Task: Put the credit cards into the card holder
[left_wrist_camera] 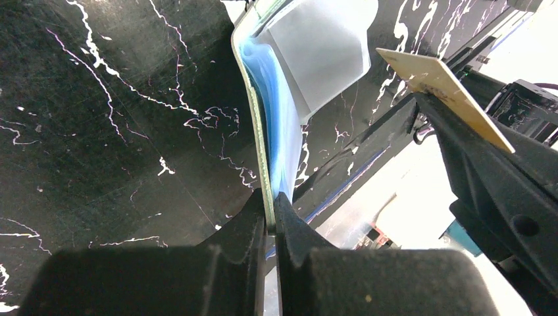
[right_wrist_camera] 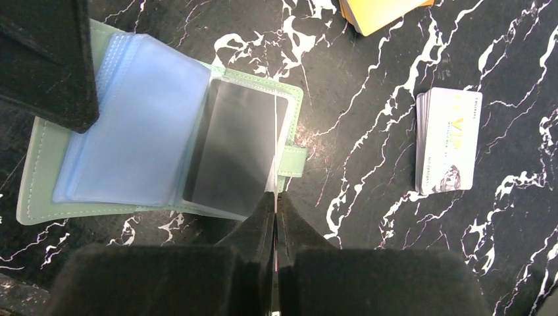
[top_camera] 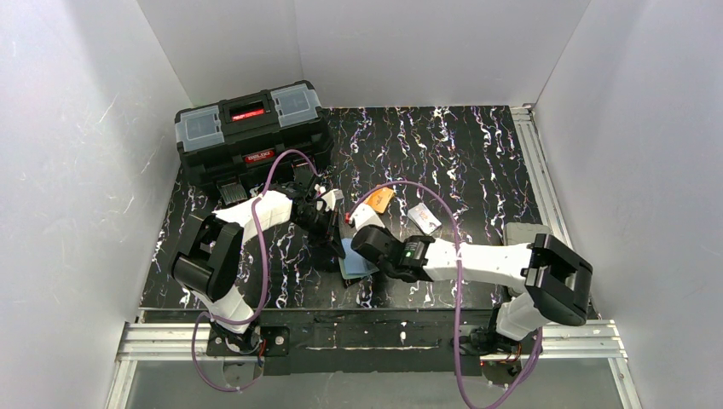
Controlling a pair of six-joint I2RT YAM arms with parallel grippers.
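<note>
The green card holder (right_wrist_camera: 293, 141) lies open on the table, with blue clear sleeves (right_wrist_camera: 141, 125) on one side and a grey pocket (right_wrist_camera: 240, 141) on the other. My left gripper is shut on the edge of its cover, beside the blue sleeves. A thin card stands between the fingers of my right gripper, seen edge-on in the right wrist view, above the pocket side. Farther right lies a stack of white cards (right_wrist_camera: 451, 141); yellow-orange cards (right_wrist_camera: 381, 10) lie near the top edge of that view.
A black toolbox (top_camera: 251, 132) stands at the back left. Bare marbled table (top_camera: 460, 162) stretches across the back right. In the top view, the right arm (top_camera: 477, 260) reaches in over the front of the table.
</note>
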